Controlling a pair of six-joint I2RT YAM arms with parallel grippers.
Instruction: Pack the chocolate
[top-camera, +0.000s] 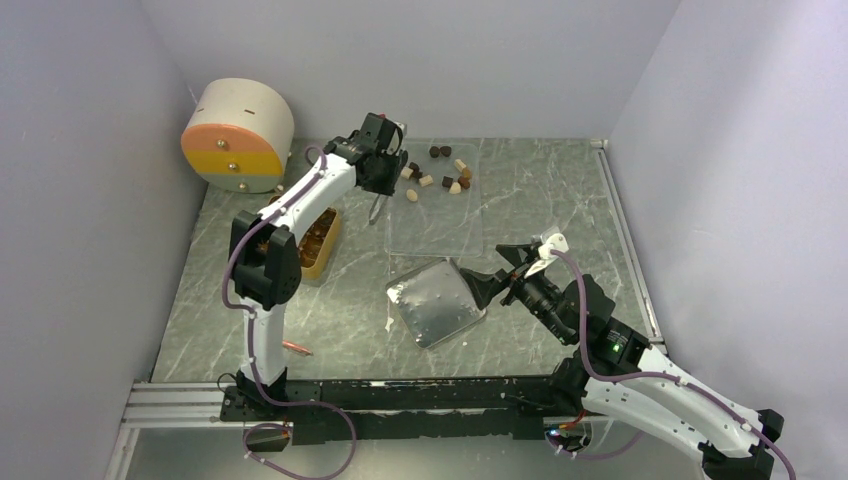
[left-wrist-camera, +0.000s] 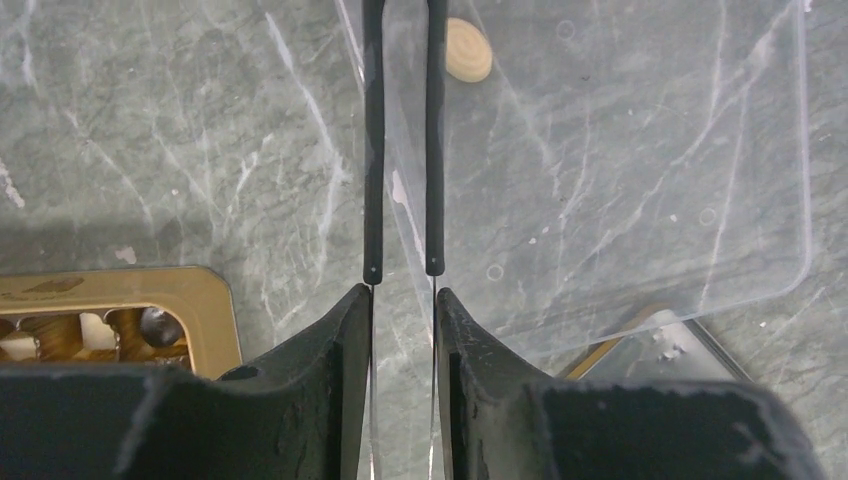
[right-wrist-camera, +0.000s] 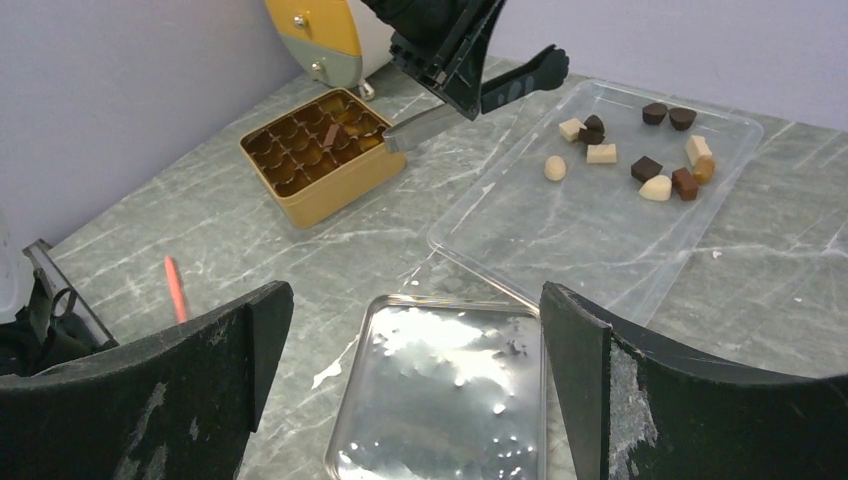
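Observation:
My left gripper is shut on metal tongs (left-wrist-camera: 373, 200), hanging over the left edge of the clear tray (top-camera: 432, 230). Assorted dark, brown and cream chocolates sit on that tray; an oval cream one (left-wrist-camera: 468, 52) shows beside the tongs in the left wrist view. The gold box (right-wrist-camera: 330, 196) with a compartment insert stands to the left, holding some pieces. My right gripper (top-camera: 500, 270) stands open at the front right, nothing seen between its fingers.
A steel tray (top-camera: 436, 305) lies in front of the clear tray. A rounded drawer cabinet (top-camera: 237, 125) stands at the back left, a red stick (right-wrist-camera: 174, 285) near the front left. The table's right side is clear.

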